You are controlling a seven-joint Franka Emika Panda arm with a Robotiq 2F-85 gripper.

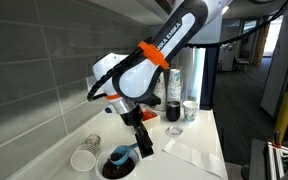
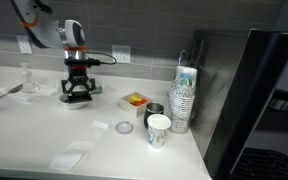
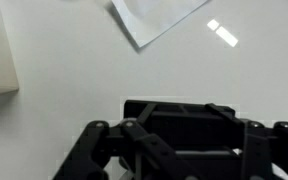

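Note:
My gripper hangs low over a white bowl at the front left in exterior view 1. In exterior view 1 the gripper is shut on the handle of a blue scoop. Inside the bowl, something blue shows beside dark contents. From exterior view 2, the gripper and a dark shape beneath it cover much of the bowl near the back wall.
A white sheet lies on the counter. To its right are a round lid, a tray of colourful items, a black canister, a white cup and a cup stack. A pale cup lies on its side left of the bowl.

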